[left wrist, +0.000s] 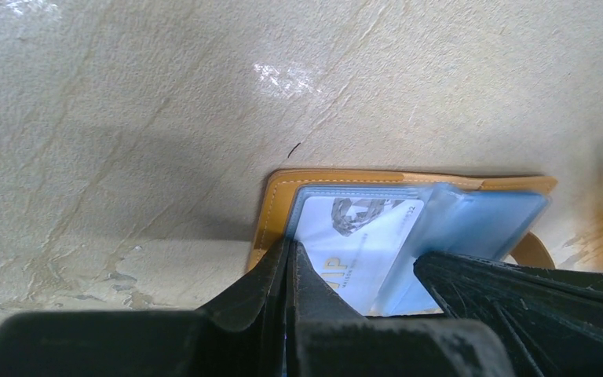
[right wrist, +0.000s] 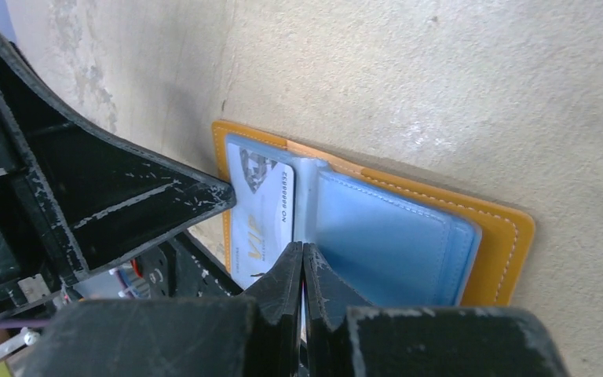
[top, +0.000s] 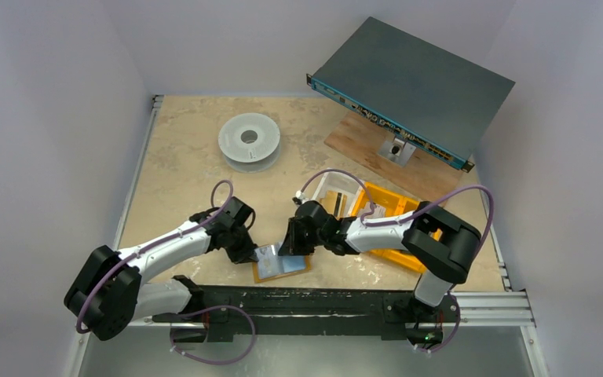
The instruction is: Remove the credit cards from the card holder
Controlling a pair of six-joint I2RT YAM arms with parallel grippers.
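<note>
The tan-edged card holder (top: pixel 292 271) lies opened flat near the table's front, with clear blue sleeves. A white VIP card (right wrist: pixel 261 206) sits in the left sleeve, its numbered edge showing at the sleeve's mouth. My left gripper is shut, its tips against the holder's left side beside the card. In the right wrist view, my right gripper is shut with nothing between its fingers. Its tips are just right of the card's edge, over the middle of the holder. The right sleeve (right wrist: pixel 392 243) is partly hidden behind those fingers.
A white spool (top: pixel 249 141) stands at the back left. An orange bin (top: pixel 389 200) and a white tray (top: pixel 336 188) lie under and behind my right arm. The dark boxed device (top: pixel 412 86) overhangs the back right. Open table lies behind the holder.
</note>
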